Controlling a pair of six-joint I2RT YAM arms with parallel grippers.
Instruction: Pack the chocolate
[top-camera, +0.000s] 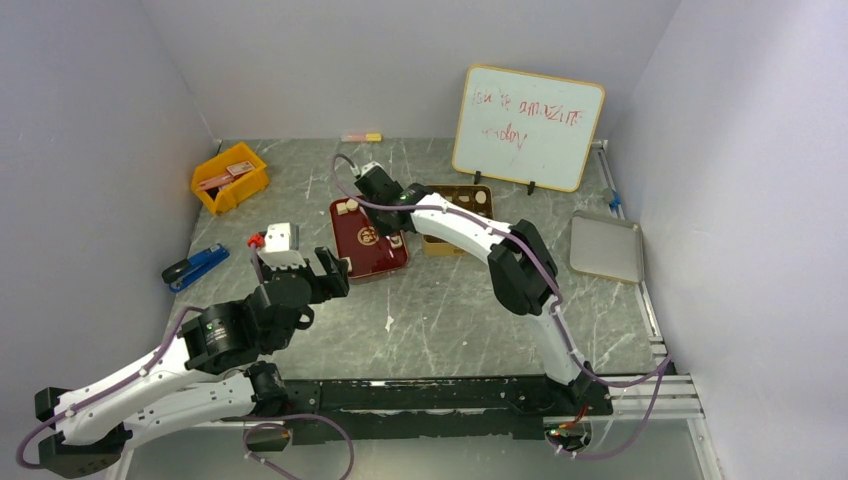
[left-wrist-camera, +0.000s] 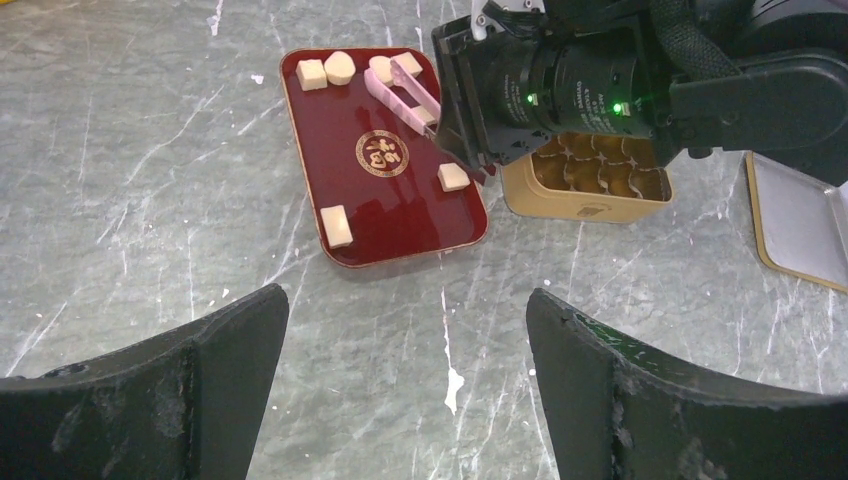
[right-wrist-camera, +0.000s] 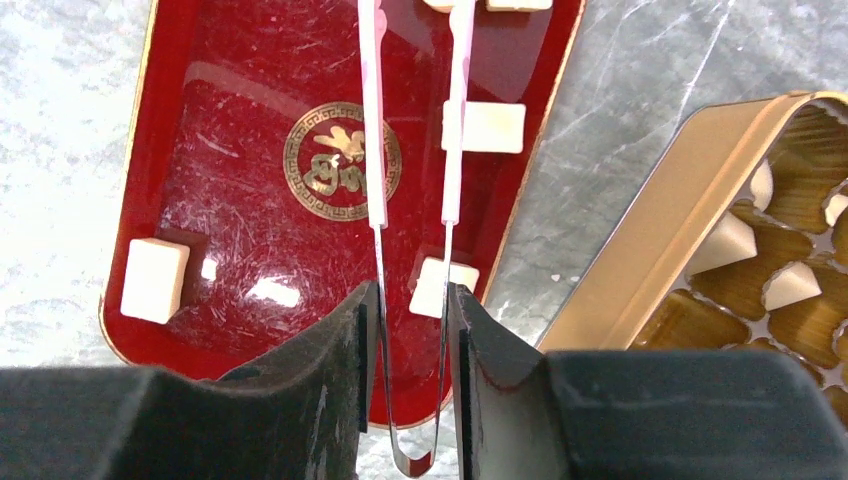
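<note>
A red tray (top-camera: 355, 255) holds several cream chocolate pieces, square and round, among them one at the lower left (right-wrist-camera: 152, 280) and one at the lower right (right-wrist-camera: 430, 288). My right gripper is over the tray, part open, holding pink-tipped tongs (right-wrist-camera: 372, 140) whose tips reach toward the pieces at the tray's upper right; whether anything is between the tips is unclear. A gold compartment box (right-wrist-camera: 640, 270) right of the tray contains several pieces. My left gripper stands open and empty to the lower left of the tray.
A yellow bin (top-camera: 230, 198) and blue stapler (top-camera: 205, 262) lie at the left. A whiteboard (top-camera: 530, 130) stands at the back, a grey tray (top-camera: 605, 250) at the right. The front of the table is clear.
</note>
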